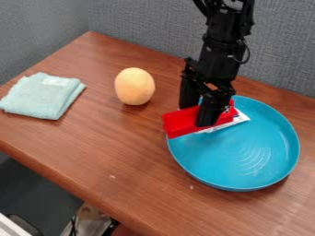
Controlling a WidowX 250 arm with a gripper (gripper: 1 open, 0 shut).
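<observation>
My black gripper is shut on a red, bar-shaped packet, held over a white tube on the left rear of a blue plate. The packet is tilted, its left end lower; whether it touches the plate is hard to tell. The fingers partly hide it.
A tan egg-shaped object stands left of the gripper, and a folded pale cloth lies at the far left of the wooden table. The front middle of the table is clear. Grey walls stand behind, and the table's edge drops off at lower left.
</observation>
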